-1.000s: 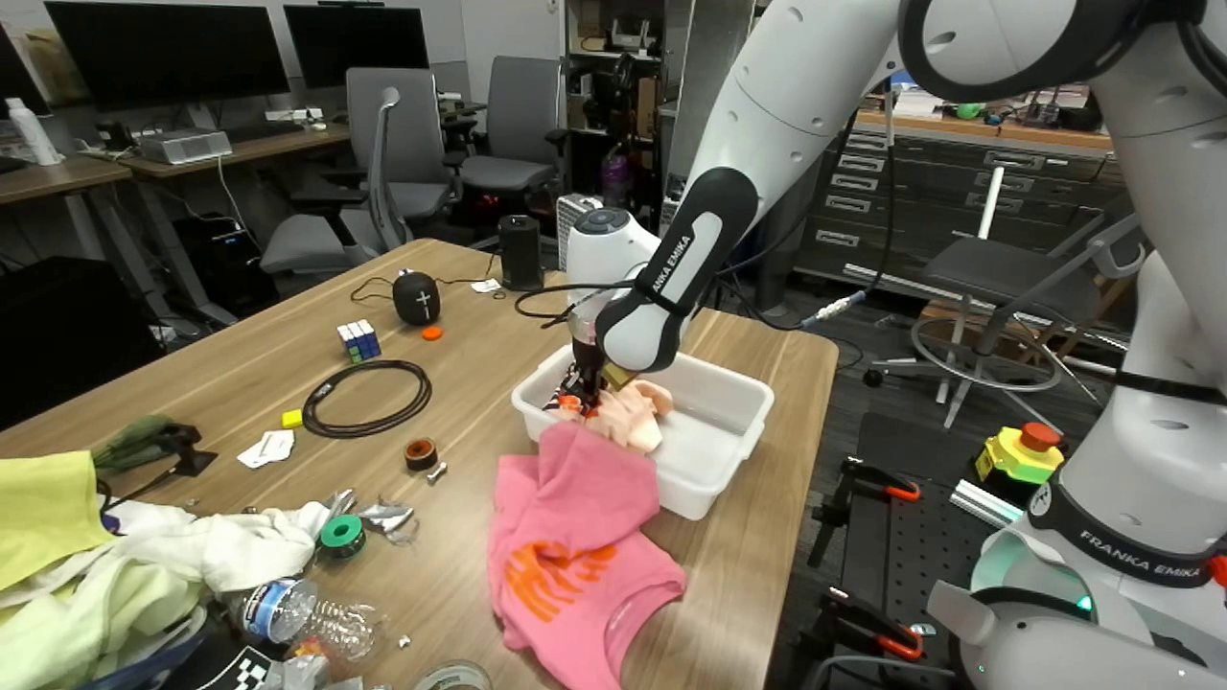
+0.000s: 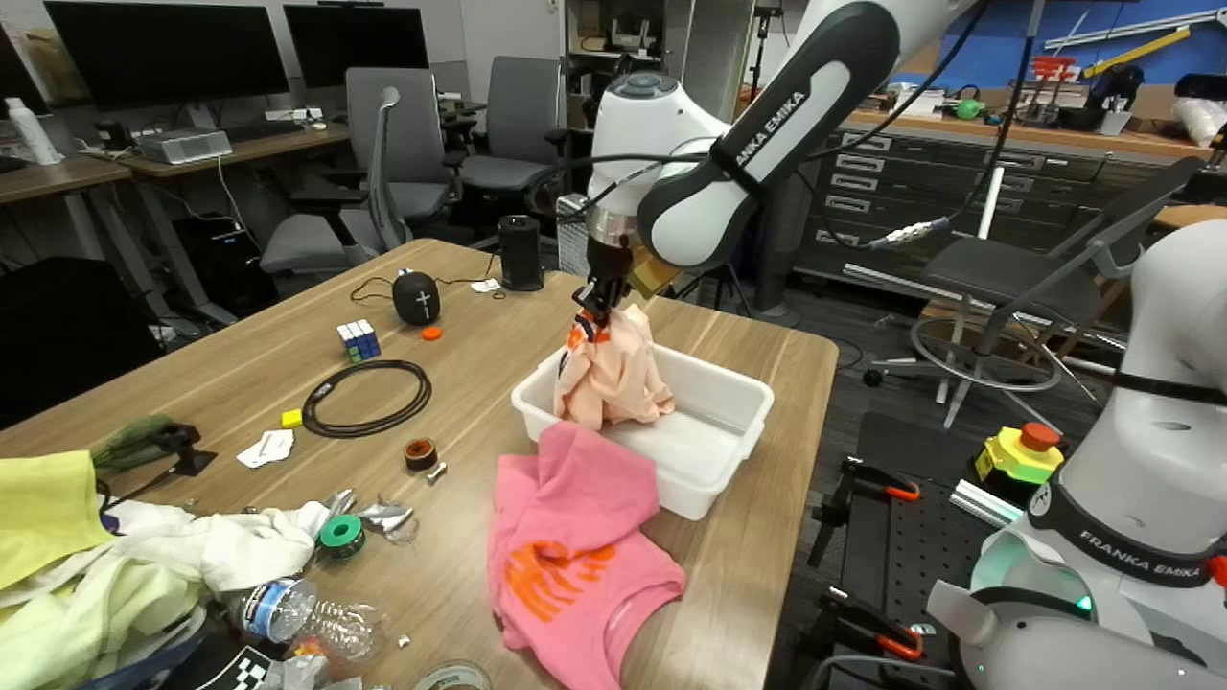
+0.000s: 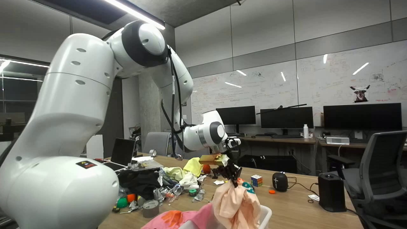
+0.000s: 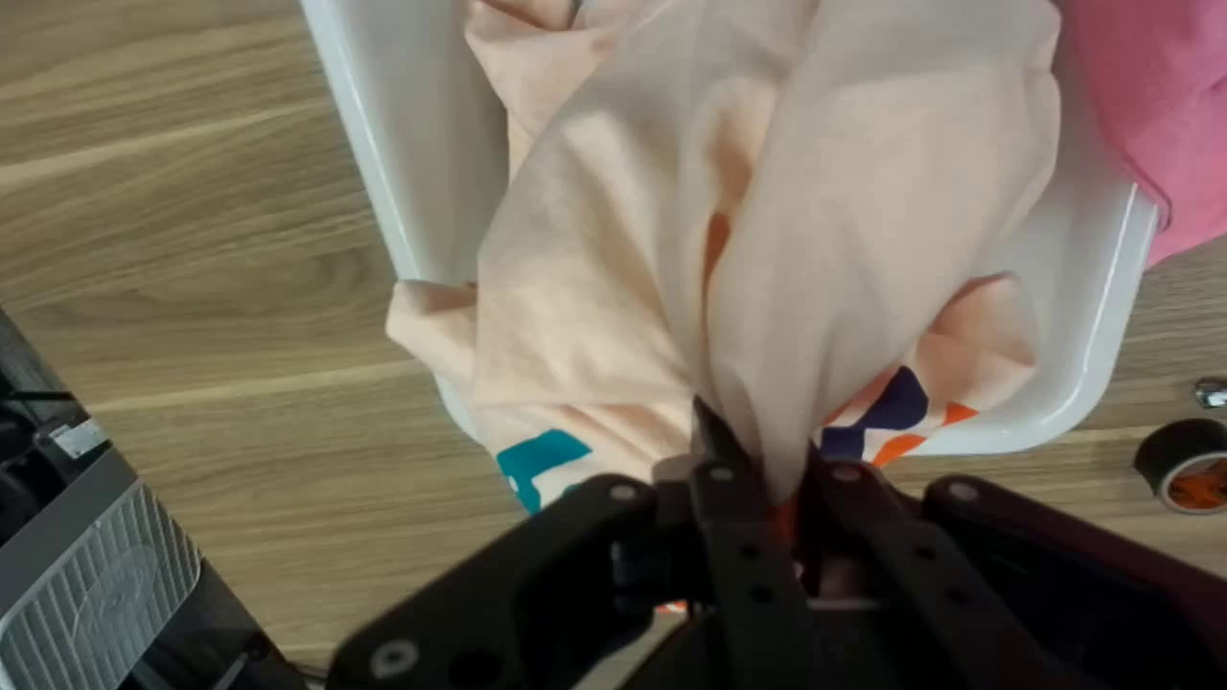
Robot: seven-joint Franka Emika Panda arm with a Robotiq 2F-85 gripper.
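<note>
My gripper (image 2: pixel 600 301) is shut on a bunched peach cloth (image 2: pixel 617 374) with teal, navy and orange print. The cloth hangs down from my fingers into the white bin (image 2: pixel 719 458), its lower part still inside. In the wrist view the peach cloth (image 4: pixel 644 264) narrows to a pinch between the fingers, and its printed edge spreads over the bin's rim. A pink shirt (image 2: pixel 575 575) with orange lettering lies on the table, one part draped against the bin's near side.
A coiled black cable (image 2: pixel 368 427), a tape roll (image 2: pixel 421 454) and a puzzle cube (image 2: pixel 358 340) sit left of the bin. Farther left is a pile of cloths (image 2: pixel 173 563) with a plastic bottle (image 2: pixel 301 615). Table to the bin's right is bare.
My gripper has risen from inside the bin, drawing the peach cloth up into a hanging bunch. The bin and the pink shirt look unmoved.
</note>
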